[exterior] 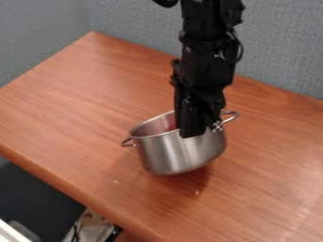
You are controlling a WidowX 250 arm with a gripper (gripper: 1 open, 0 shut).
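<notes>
A steel pot (177,151) with two handles is held tilted, its right side raised off the wooden table, right of centre, with something reddish partly visible inside. My black gripper (202,123) is at the pot's right side, by its rim and right handle; the arm hides part of the pot's inside. Whether the fingers hold the rim or handle is too small to tell.
The wooden table (76,104) is clear to the left and right of the pot. Grey partition panels (127,28) stand behind and at the left. Cables and a pale object lie below the table's front-left edge.
</notes>
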